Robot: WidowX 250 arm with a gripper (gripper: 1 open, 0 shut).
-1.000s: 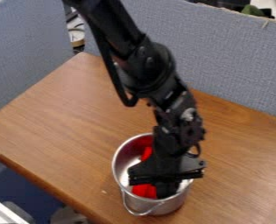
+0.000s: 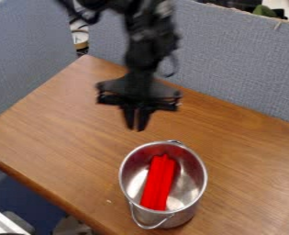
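A silver metal pot (image 2: 197, 190) with a wire handle stands on the wooden table (image 2: 55, 138) at the lower right, a red elongated object (image 2: 157, 184) lying inside it. My black gripper (image 2: 134, 117) is above the table, up and to the left of the pot, blurred. Its fingers point down, and I cannot tell whether they are open or shut. Nothing red shows at the gripper.
Grey padded walls (image 2: 232, 64) border the table at the back and left. The table is clear left of the pot and to its right. A white object (image 2: 2, 225) sits off the table at the lower left.
The gripper has risen out of the pot and moved back and to the left, away from the red object, which now shows fully inside the pot.
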